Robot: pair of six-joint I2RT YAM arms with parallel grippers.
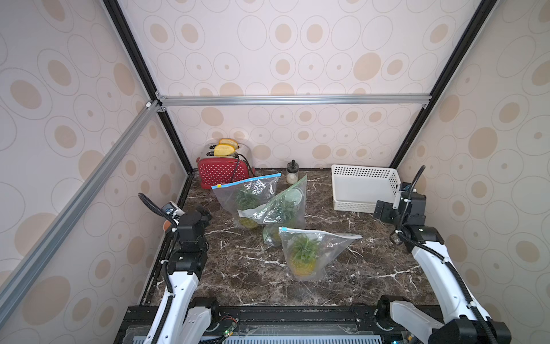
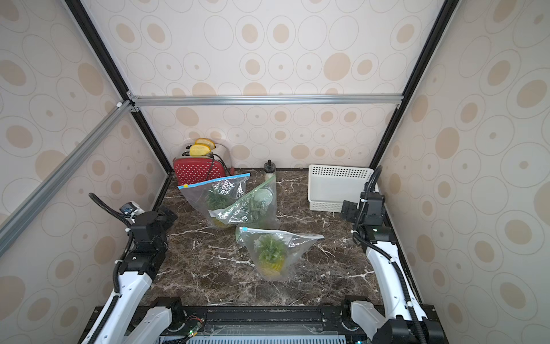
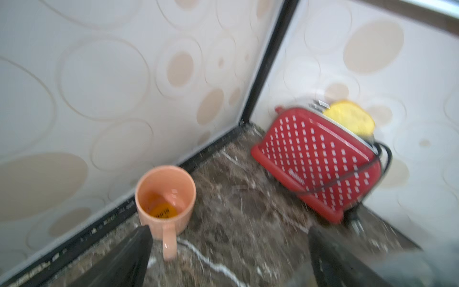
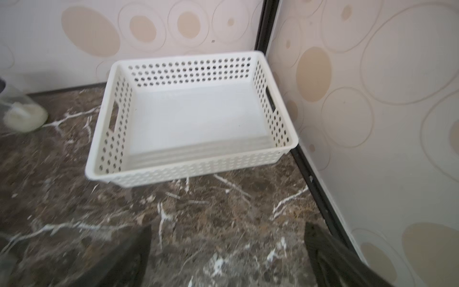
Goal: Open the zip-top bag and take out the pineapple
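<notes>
Several clear zip bags with leafy pineapples lie in the middle of the marble counter: a front bag [image 1: 306, 255] with a white zip and blue slider, a blue-zip bag [image 1: 246, 192] and a green-tinted bag [image 1: 286, 203] behind it. My left gripper is open and empty, at the left side of the bags, facing the back left. My right gripper stands open and empty at the right, in front of the white basket [image 4: 191, 162].
A red dotted toaster [image 3: 315, 162] with yellow slices stands at back left, a peach cup [image 3: 165, 210] by the left wall, a small bottle [image 1: 292, 175] at the back. The counter's front is mostly clear.
</notes>
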